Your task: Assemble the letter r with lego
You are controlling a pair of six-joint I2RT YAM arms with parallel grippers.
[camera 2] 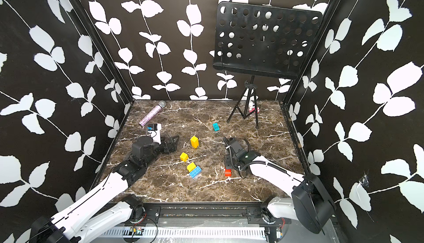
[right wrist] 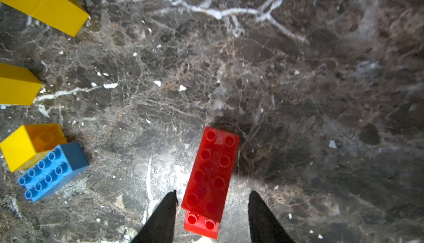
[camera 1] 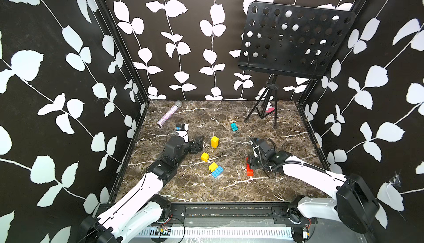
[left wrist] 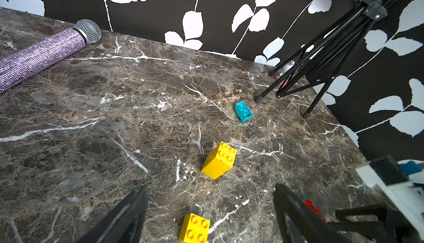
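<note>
My right gripper is open over the red bricks (right wrist: 210, 168), two stacked and offset, one fingertip on either side in the right wrist view. My left gripper is open above the table left of the tall yellow brick (left wrist: 216, 163), nothing between its blurred fingers. A small yellow brick (left wrist: 193, 229) lies nearer. Another yellow brick (right wrist: 22, 145) touches a light blue brick (right wrist: 53, 174). A teal brick (left wrist: 243, 110) lies farther back.
A sparkly microphone (camera 1: 167, 115) lies back left. The black music stand (camera 1: 296, 40) has its tripod at the back right. Bare marble (camera 1: 198, 115) lies between them.
</note>
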